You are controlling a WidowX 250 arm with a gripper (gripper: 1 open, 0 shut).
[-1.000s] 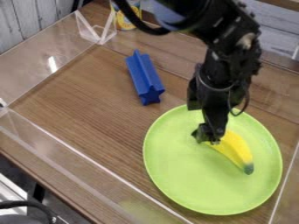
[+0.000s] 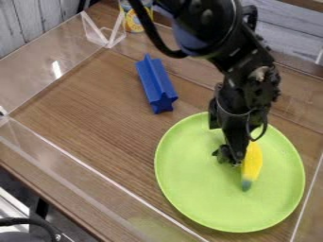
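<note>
My gripper (image 2: 237, 149) is down over the right part of a green plate (image 2: 202, 194), its dark fingers at a yellow banana-like object (image 2: 252, 167) lying on the plate. The fingers are open, partly overlapping the yellow object's upper end; whether they touch it is hard to tell.
A blue star-profiled block (image 2: 157, 85) lies on the wooden table (image 2: 89, 123), above and left of the plate. A yellow can (image 2: 131, 19) stands at the back. The table's left part is clear, bordered by a transparent edge.
The gripper has moved lower over the plate. The yellow object has shifted a little left and now lies more upright in the picture.
</note>
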